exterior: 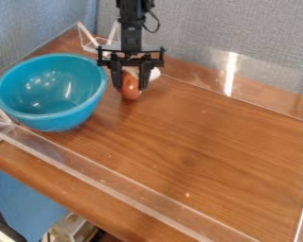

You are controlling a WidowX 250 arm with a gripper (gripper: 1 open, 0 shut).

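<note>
My black gripper (132, 68) hangs over the back left of the wooden table, shut on an orange, rounded object (132, 87) just beneath it. A white item (153, 74) lies just behind, partly hidden by the gripper. A teal bowl (50, 93) stands to the left of the gripper.
The wooden table (204, 151) is clear across its middle and right. Clear strips run along its edges. Grey padded walls (249, 52) bound the back and left, and a clear plastic bracket sits near the bowl.
</note>
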